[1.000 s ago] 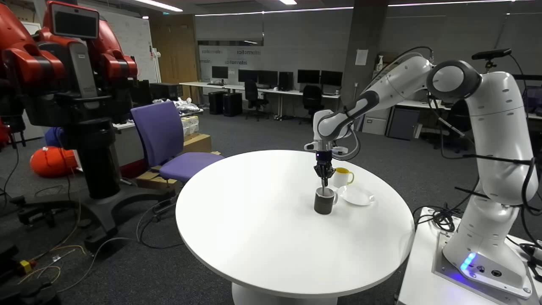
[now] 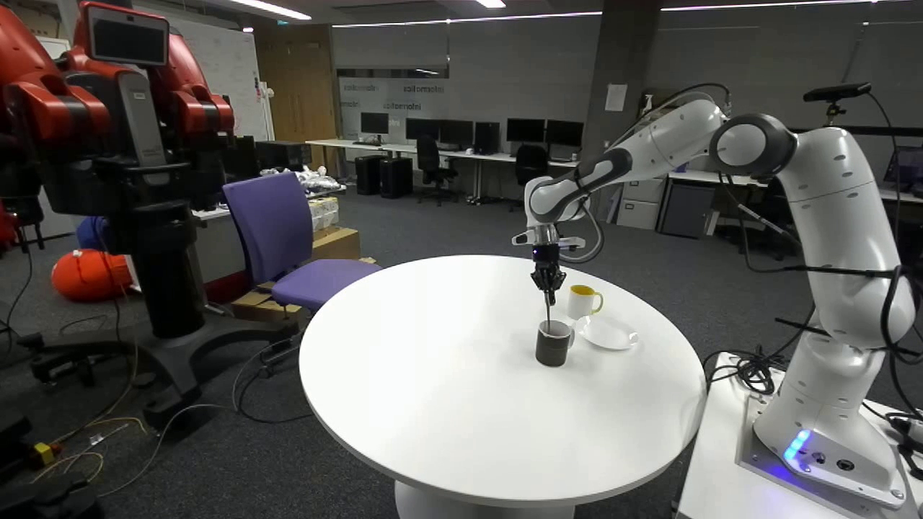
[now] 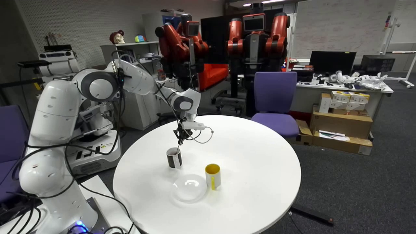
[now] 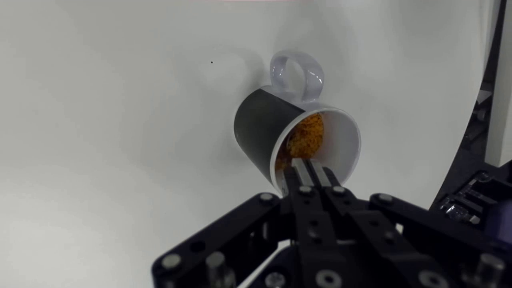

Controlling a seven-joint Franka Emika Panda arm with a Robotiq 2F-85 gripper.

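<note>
A dark mug with a white handle stands upright on the round white table. Inside the mug, seen from above in the wrist view, lies something orange and crumbly. My gripper is over the mug with its fingers together. From its fingertips a thin dark stick runs down into the mug, and the same stick shows in exterior view 2. Its lower end is hidden by the mug wall. In the wrist view the gripper covers the near part of the mug's rim.
A white mug with a yellow inside stands beside a shallow white plate, both close to the dark mug. The white table is bare on its left and front parts. A purple chair is beyond its edge.
My gripper has risen and shifted slightly left in exterior view 1, so more of the thin stick shows above the mug. The mug stands almost where it was.
</note>
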